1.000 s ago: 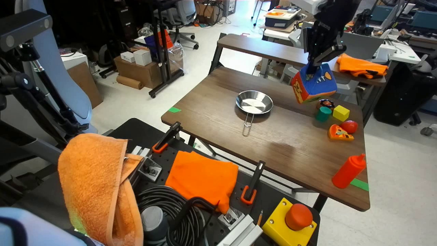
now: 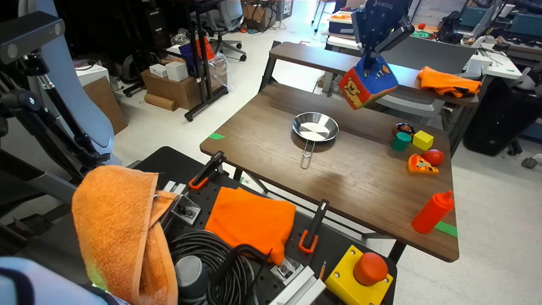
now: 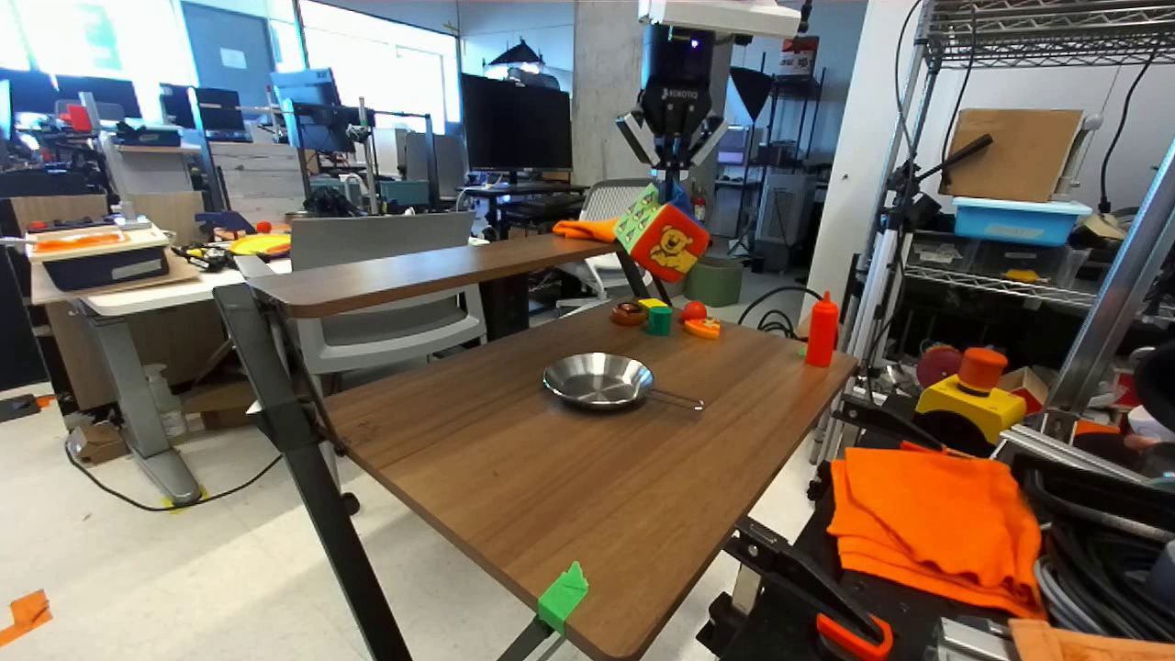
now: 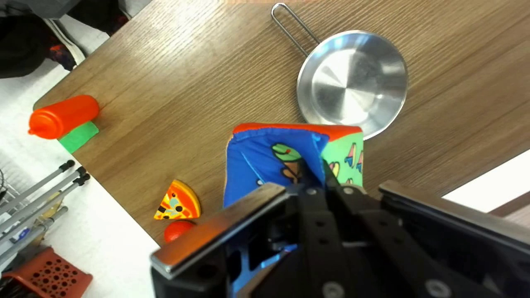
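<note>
A soft cloth cube (image 2: 369, 81) with blue, red and green faces hangs in the air above the far side of the table. My gripper (image 2: 372, 53) is shut on a pinch of its blue fabric, and in the wrist view the fingertips disappear into the fold of the cube (image 4: 268, 159). Tilted, the cube (image 3: 664, 237) shows a red bear face and a green face in exterior view 2. On the table below, clear of the cube, rests a shiny metal pan (image 2: 315, 127), its handle toward the front edge.
At the table's right end are a green block (image 2: 401, 141), a yellow block (image 2: 422, 140), a red ball (image 2: 433, 157), a toy pizza slice (image 2: 421, 164) and a red bottle (image 2: 432, 212). A raised shelf (image 2: 315, 56) runs along the back. The table's left part is bare.
The gripper and the cube it holds have moved left and higher in exterior view 1, away from the green block and yellow block. The pan and other table objects have stayed put.
</note>
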